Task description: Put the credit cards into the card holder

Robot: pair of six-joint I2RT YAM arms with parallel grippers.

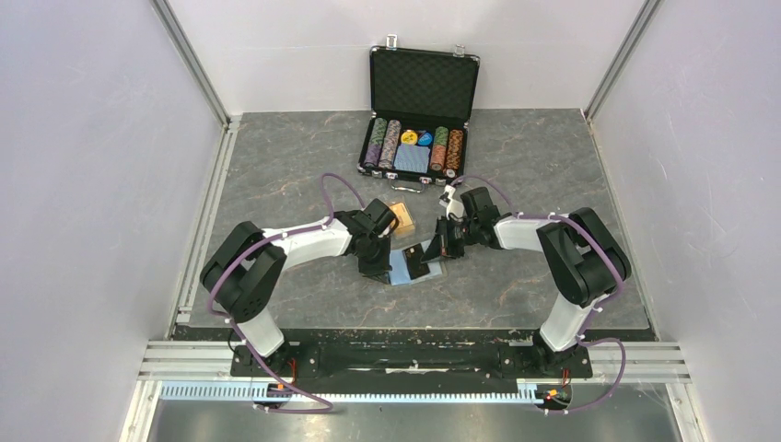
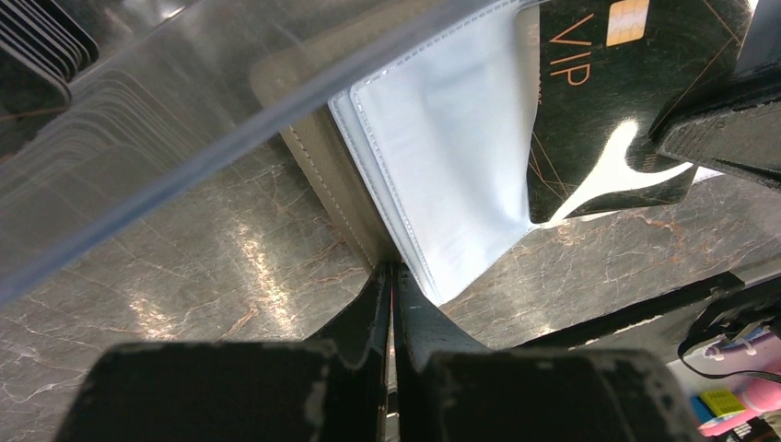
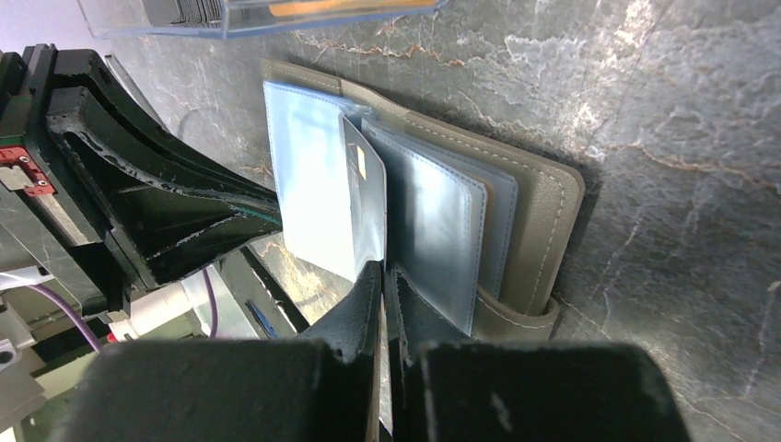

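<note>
The card holder [image 3: 543, 193] lies open on the table, with a tan cover and pale blue sleeves. A black card with "VIP" and a gold chip rests over its right sleeve, by the fold, tilted up in the right wrist view. My right gripper is shut at the right edge of this card [image 3: 370, 203], and the thin edge runs in between the fingertips. At the outer edge of the holder's left side, my left gripper stands shut, its tips touching the cover's corner; nothing shows clearly between them.
Just behind the holder stands a clear box [image 1: 402, 218], with a stack of dark cards [image 2: 41, 60] seen in it from the left wrist. An open chip case [image 1: 414, 143] sits at the back. Both sides of the table are free.
</note>
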